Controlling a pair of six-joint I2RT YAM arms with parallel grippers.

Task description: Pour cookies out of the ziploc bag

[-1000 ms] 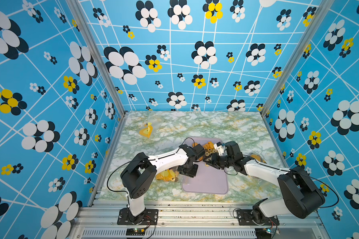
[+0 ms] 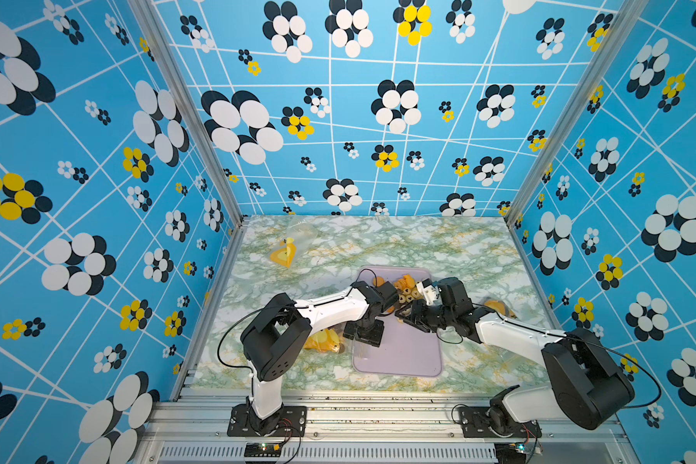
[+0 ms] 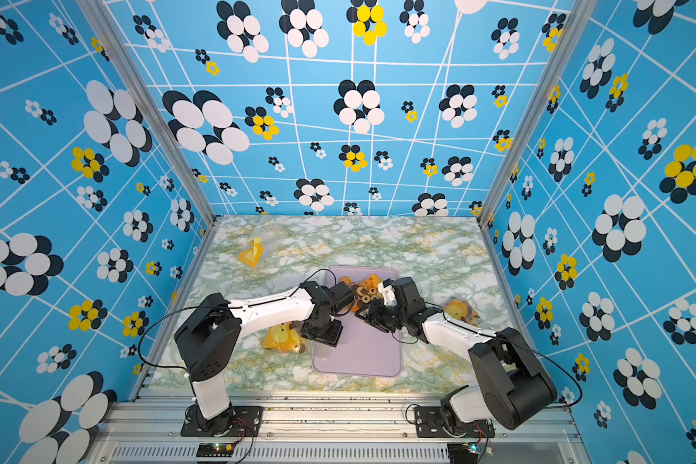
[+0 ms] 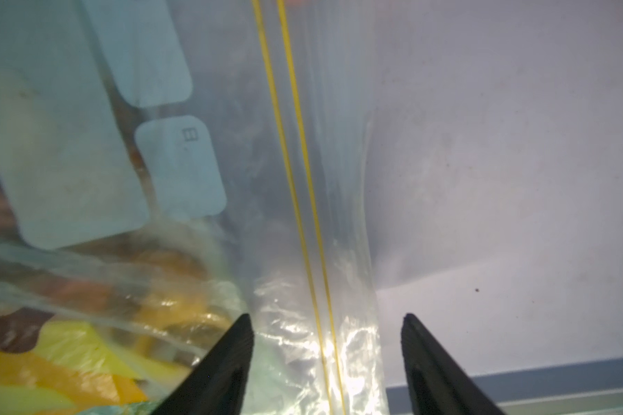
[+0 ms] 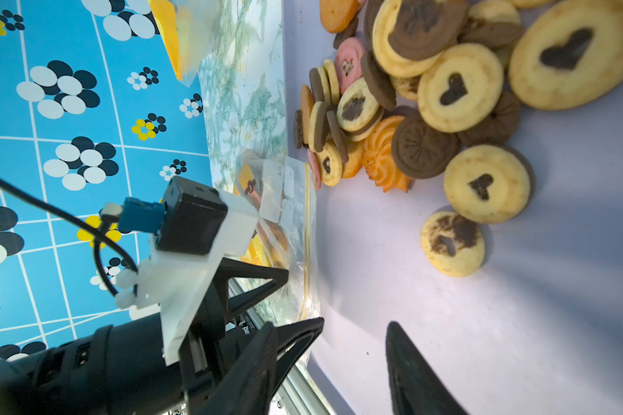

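Observation:
A clear ziploc bag point(image 4: 180, 166) with yellow zip lines lies with its mouth over the left edge of the lilac tray point(image 2: 398, 362). Orange and yellow shapes show at its lower part. My left gripper stands part open above the bag's zip end, its fingers apart on either side of that strip; whether they touch the film is hard to tell. Over the tray, my right gripper is also part open, with nothing between its fingers. Cookies point(image 5: 453, 86), round, dark and pink, lie heaped at the tray's far end.
A yellow-printed bag point(image 2: 283, 252) lies on the marble table at the back left. Another bag point(image 3: 458, 311) rests right of the tray, partly behind the right arm. The tray's near half is bare. Both grippers are close together over the tray.
My left gripper has shifted slightly right over the tray's left side. The right gripper has moved only a little to the right and nearer the front.

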